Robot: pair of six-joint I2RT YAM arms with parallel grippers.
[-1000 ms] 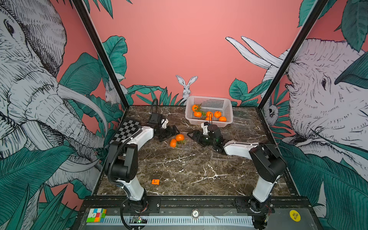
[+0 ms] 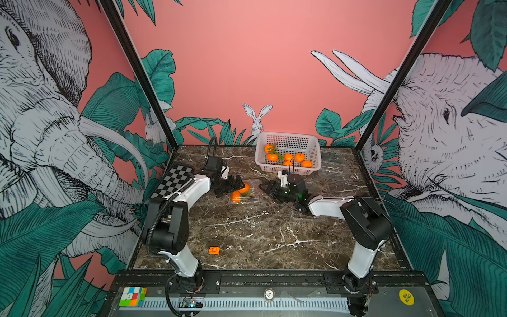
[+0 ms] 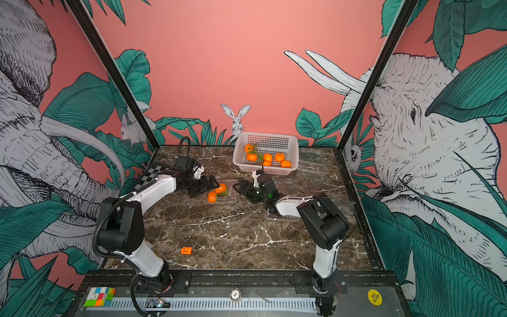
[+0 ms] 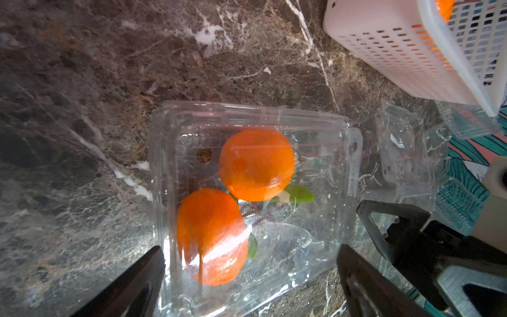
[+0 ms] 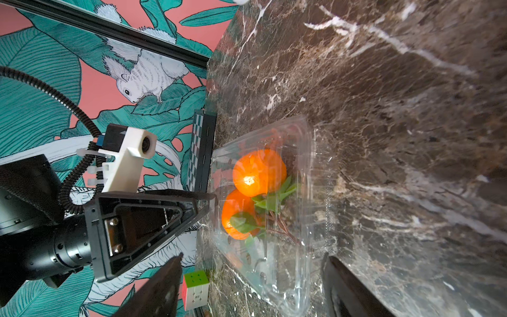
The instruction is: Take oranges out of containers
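Observation:
A clear plastic container [image 4: 253, 112] with two oranges [image 4: 256, 163] and green leaves inside lies on the marble table between my grippers. In the left wrist view, clear plastic spreads over the fruit. My left gripper is open, its blurred fingers on either side of the container's near part; whether they touch it I cannot tell. My right gripper has its fingers apart, with the container's near corner in the gap between them. The white basket [image 2: 287, 169] at the back holds several oranges [image 2: 300, 157].
Empty clear containers [image 4: 406, 142] lie on the right side of the table. A chessboard [image 2: 173, 181] is at the left edge. An orange block [image 2: 214, 250] sits near the front left, and the table's front middle is clear.
The container with its two oranges has shifted slightly left. My left gripper has moved a little, and the right one has shifted slightly with its arm.

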